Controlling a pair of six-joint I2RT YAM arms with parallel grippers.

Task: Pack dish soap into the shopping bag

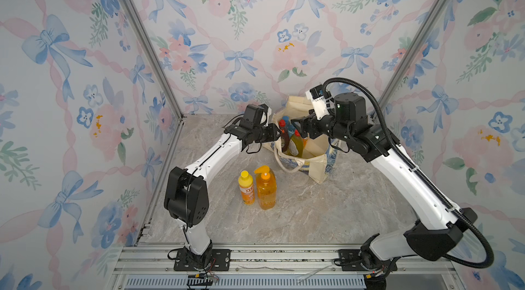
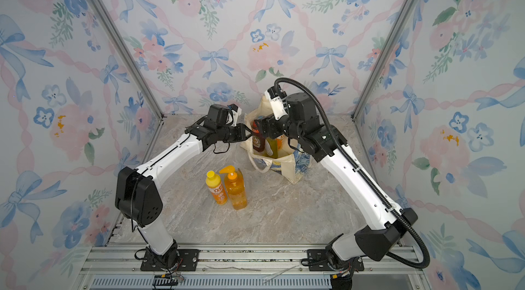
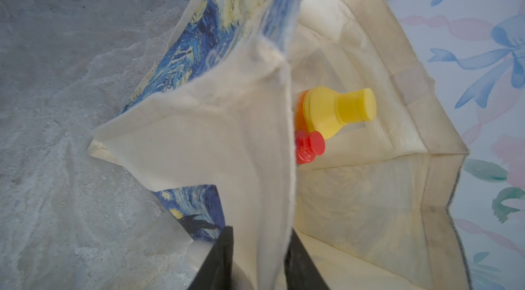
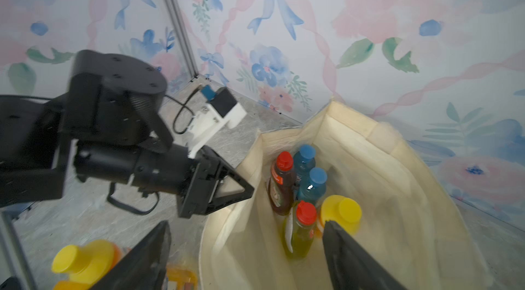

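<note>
The cream shopping bag [image 1: 318,178] stands open at the back centre, holding several bottles with red, blue and yellow caps, among them a yellow-capped one [image 3: 333,109]. An orange pump bottle [image 1: 266,190] and a yellow-capped bottle [image 1: 247,187] stand on the table in front of it. My left gripper is at the bag's left rim, fingers part open either side of a fold of cloth; whether it grips it is unclear. My right gripper is open over the bag's right part, nothing between its fingers.
The marble table [image 1: 207,224] is clear in front and at the left except for the two bottles. Patterned walls enclose the back and both sides. The right arm spans the right side of the table.
</note>
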